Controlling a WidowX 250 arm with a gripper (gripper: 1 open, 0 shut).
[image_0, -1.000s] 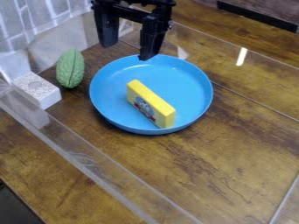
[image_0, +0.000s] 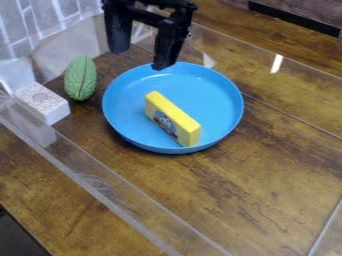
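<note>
A black gripper (image_0: 142, 50) hangs at the top, above the back of a blue plate (image_0: 214, 100), its two dark fingers spread apart with nothing seen between them. On the plate lies a yellow box (image_0: 173, 116) with a printed side, slanting from upper left to lower right.
A green leafy object (image_0: 80, 78) lies left of the plate, and a white speckled block (image_0: 42, 103) sits further left. Clear plastic edges run along the left and right. The wooden table (image_0: 227, 210) is free at the front and right.
The plate and the objects around it have not moved.
</note>
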